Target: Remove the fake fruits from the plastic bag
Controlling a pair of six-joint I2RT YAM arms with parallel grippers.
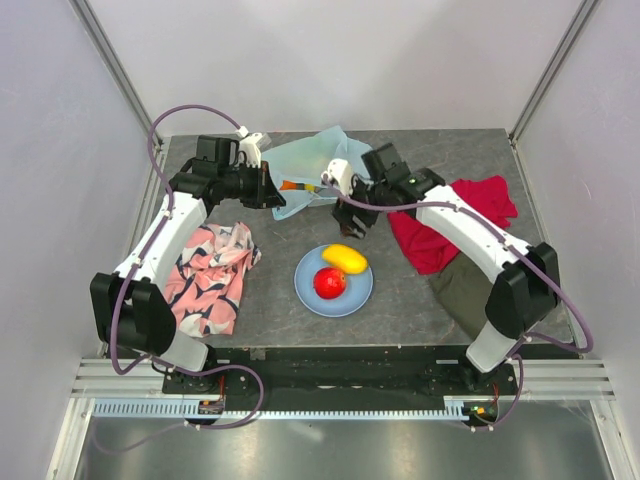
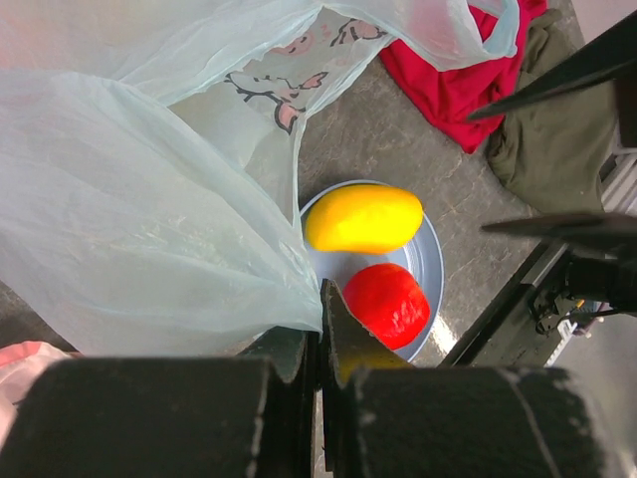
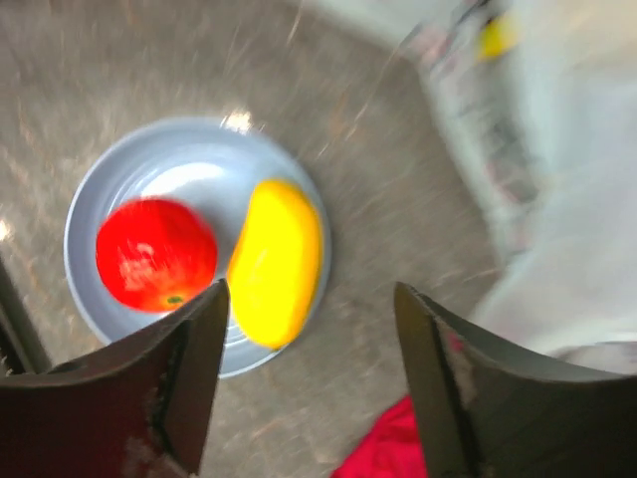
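Observation:
A blue plate (image 1: 334,304) holds a red fake fruit (image 1: 329,283) and a yellow one (image 1: 345,258). Behind it lies the pale translucent bag (image 1: 310,155), with orange and yellow showing at its opening. My left gripper is shut on the bag's thin edge, holding it up at the back left. My right gripper hangs above and behind the plate, fingers apart, with nothing held; the yellow fruit shows below it in the blurred right wrist view.
A red cloth (image 1: 425,245) and olive cloth (image 1: 460,295) lie on the right, a pink patterned cloth (image 1: 205,280) on the left. Grey table (image 1: 260,320) is bare around the plate.

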